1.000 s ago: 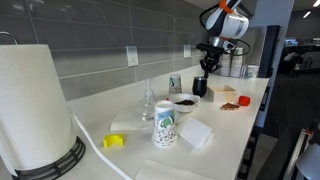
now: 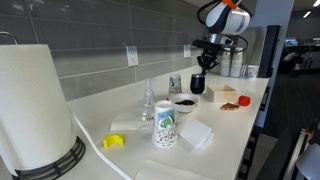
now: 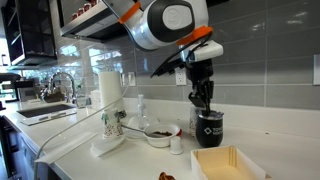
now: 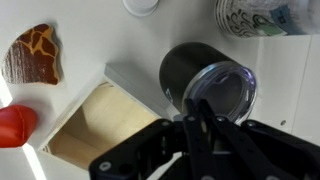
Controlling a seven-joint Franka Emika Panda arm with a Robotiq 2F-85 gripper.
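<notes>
A black cup (image 4: 190,68) with a shiny metal rim shows in the wrist view, its open mouth toward the camera. My gripper is at that rim, shut with the cup's wall between its fingers. In the second exterior view the gripper (image 3: 204,103) comes down from above onto the top of the black cup (image 3: 209,130), which looks roughly upright. The first exterior view has the cup (image 2: 198,84) beneath the arm, behind the bowl. Whether its base touches the counter is unclear.
An open wooden box (image 4: 104,122) is right beside the cup. Near it are a red lid (image 4: 14,126) and a brown patterned piece (image 4: 32,57). A white bowl (image 2: 185,104), a patterned canister (image 2: 164,125) and a white block (image 2: 195,134) stand closer to the first camera.
Over the last second the arm has risen slightly above the counter. The black cup has shifted only a little, along with the gripper. Other objects stay in place.
</notes>
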